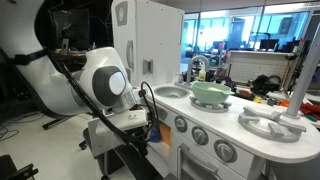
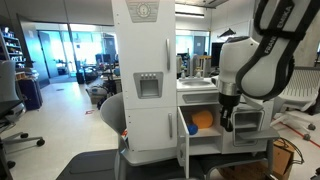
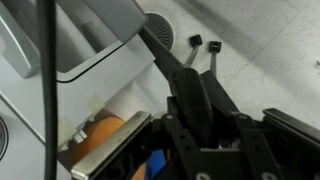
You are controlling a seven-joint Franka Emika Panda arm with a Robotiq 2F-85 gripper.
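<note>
In the wrist view a dark, rounded object [image 3: 192, 103] sits between the fingers of my gripper, which is shut on it; its kind is hard to make out. From outside, my gripper [image 1: 143, 138] is low in front of the toy kitchen's open lower cabinet, and what it holds is too small to tell. An orange round thing [image 2: 203, 119] and a blue one [image 2: 191, 129] lie inside that cabinet. The white cabinet door [image 2: 183, 148] stands open. The arm hides part of the cabinet in the first exterior view.
On the white counter [image 1: 240, 125] are a sink [image 1: 172, 92], a pale green pot [image 1: 210, 93] and a grey burner [image 1: 272, 125]. A tall white fridge [image 2: 148, 75] rises beside the cabinet. Two small dark-tipped things lie on the grey floor [image 3: 270, 45] near a round drain-like disc [image 3: 159, 30].
</note>
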